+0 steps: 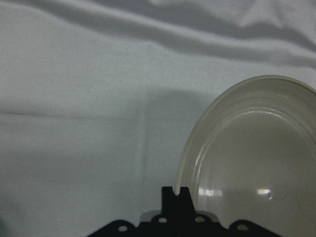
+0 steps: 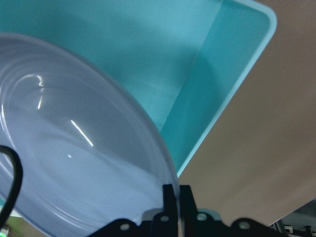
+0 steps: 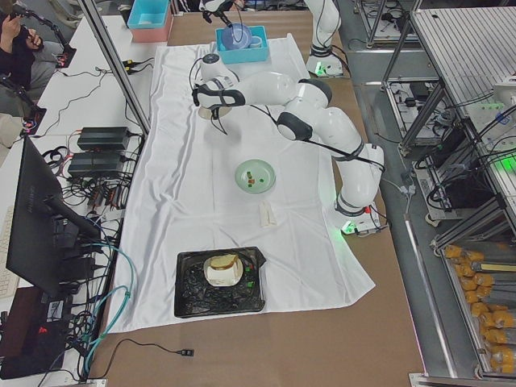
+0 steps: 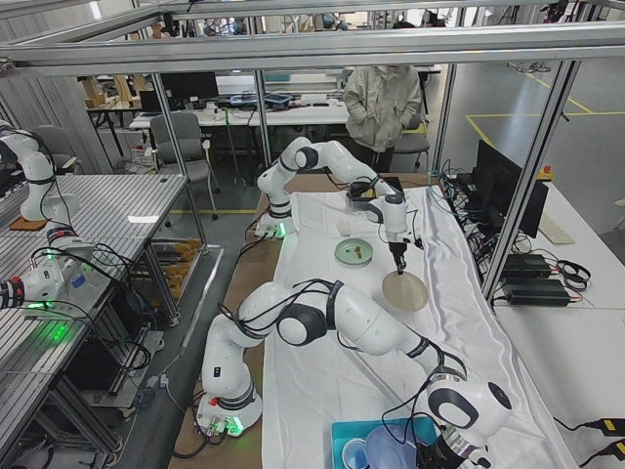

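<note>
A beige plate [image 4: 405, 293] is held above the white cloth. My left gripper is shut on its rim, as the left wrist view shows. In the camera left view the left arm mostly hides this plate. My right gripper is shut on the rim of a light blue plate [image 2: 74, 143], which is at the turquoise bin [image 2: 224, 96] at the far end of the cloth. A blue cup [image 4: 354, 452] sits in that bin. A green plate [image 3: 255, 185] with small pieces on it lies mid-cloth.
A black tray [image 3: 185, 286] with a white dish and bread lies at the near end of the cloth. A small pale item [image 3: 267, 214] lies beside the green plate. Monitor and cables border the cloth on one side; the cloth around the green plate is otherwise clear.
</note>
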